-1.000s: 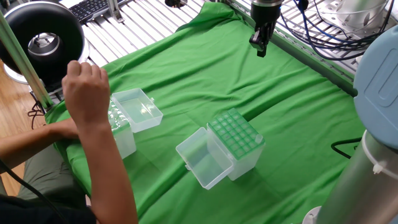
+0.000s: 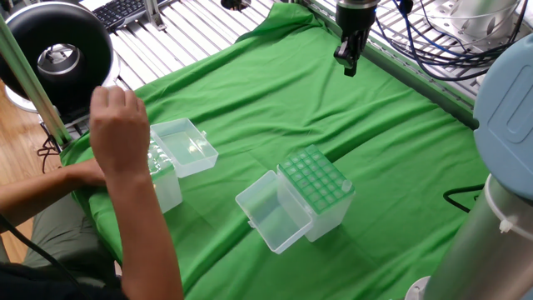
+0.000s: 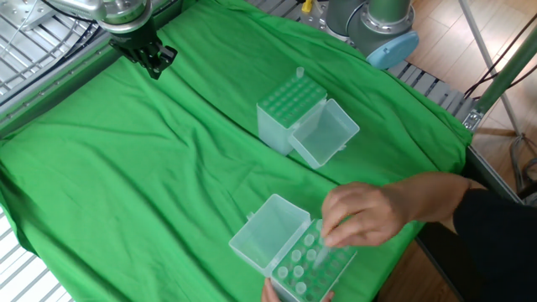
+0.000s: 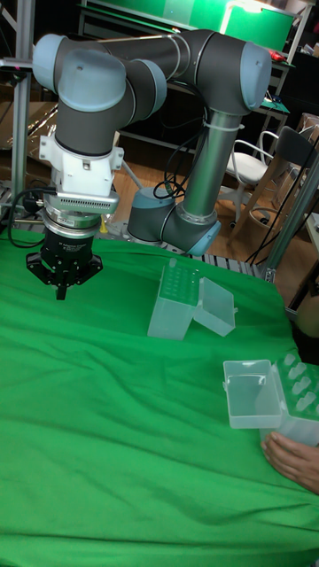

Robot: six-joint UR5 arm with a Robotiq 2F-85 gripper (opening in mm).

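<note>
My gripper (image 4: 61,292) hangs over the far part of the green cloth, fingers together at the tip and nothing visible between them. It is well clear of both boxes. A translucent box (image 3: 273,132) with a green grid rack (image 2: 315,178) stands upright, its lid (image 2: 273,212) swung open to one side. One clear tube (image 3: 299,73) pokes up at a corner of that rack; its other slots look empty. Closer to the person is a second open box (image 2: 169,192), holding several clear tubes (image 3: 299,272); its lid (image 3: 270,234) also lies open.
A person's hand (image 3: 362,214) is over the second box, while the other hand (image 4: 291,460) steadies its side. The green cloth (image 3: 109,176) is wrinkled, with broad bare areas around the boxes. Cables (image 2: 433,60) lie beyond the cloth's far edge.
The person's raised hand has shifted right and down. My gripper and both boxes have stayed put.
</note>
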